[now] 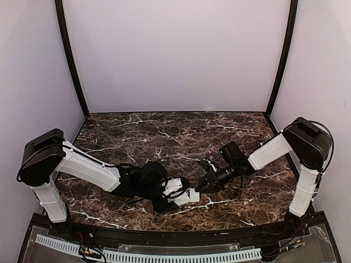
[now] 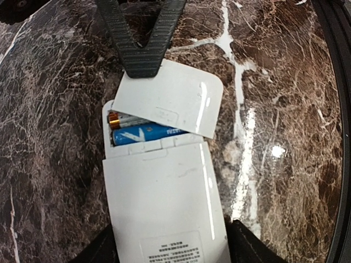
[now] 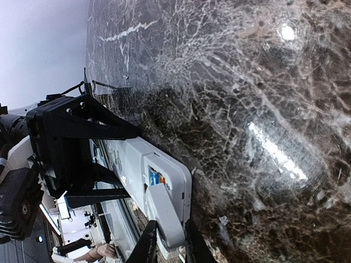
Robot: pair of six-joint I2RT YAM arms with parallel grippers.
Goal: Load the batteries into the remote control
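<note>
The white remote [image 2: 164,197] lies on the marble table, its compartment showing a blue battery [image 2: 142,133] and another with a copper end [image 2: 116,120]. My right gripper is shut on the white battery cover [image 2: 167,96], which hangs skewed over the upper part of the compartment. My left gripper straddles the remote's body, fingers at either side; whether they touch it is unclear. In the top view both grippers [image 1: 200,189] meet around the remote near the front middle.
The marble tabletop [image 1: 164,137] is clear behind the arms. Its front edge and a rail [image 1: 164,257] run close below the left gripper; pale walls enclose the sides and back.
</note>
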